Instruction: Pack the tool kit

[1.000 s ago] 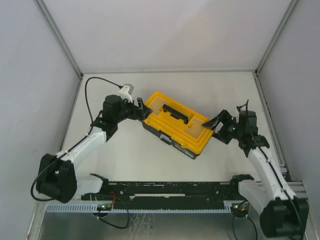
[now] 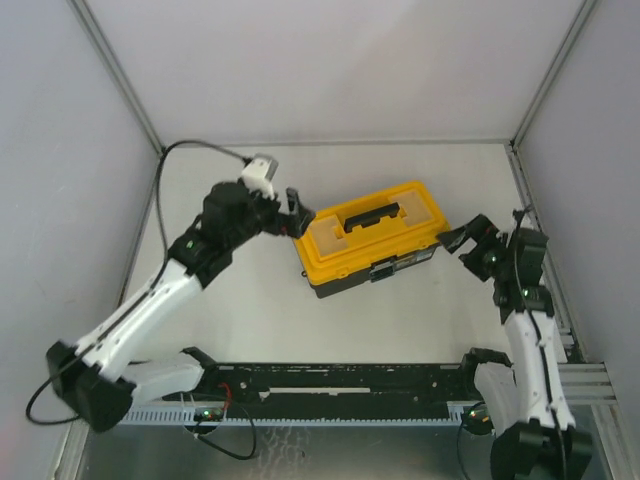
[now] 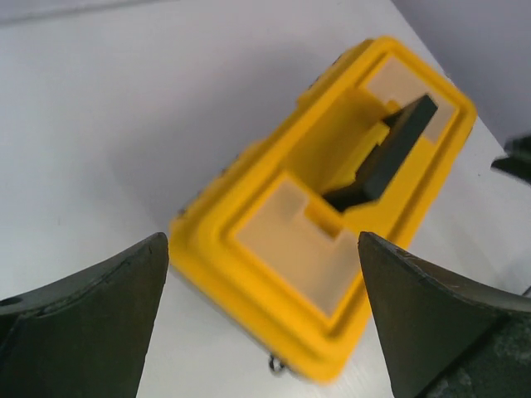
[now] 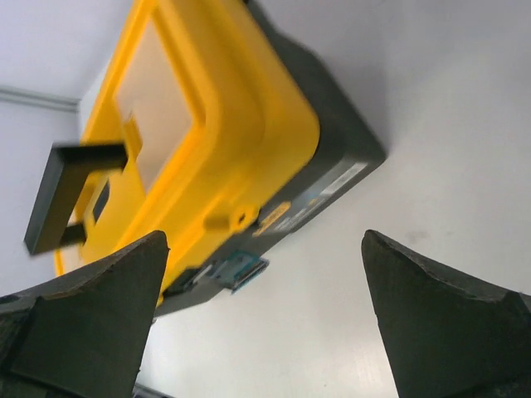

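A yellow tool box with a dark base sits with its lid down on the white table, its right end angled toward the back in the top view. Its black handle rises from the middle of the lid. At the box's left end my left gripper stands open, and the left wrist view shows the yellow lid beyond its spread fingers. Near the right end, my right gripper is open too. A front latch shows in the right wrist view. The inside of the box is hidden.
Bare white table surrounds the box, with free room at the front and back. Pale walls enclose the sides and rear. A dark rail runs along the front edge.
The box's right end has swung from the front toward the back. Both arms moved meanwhile: the left rose frontward, the right moved rightward and a little rearward near the right end.
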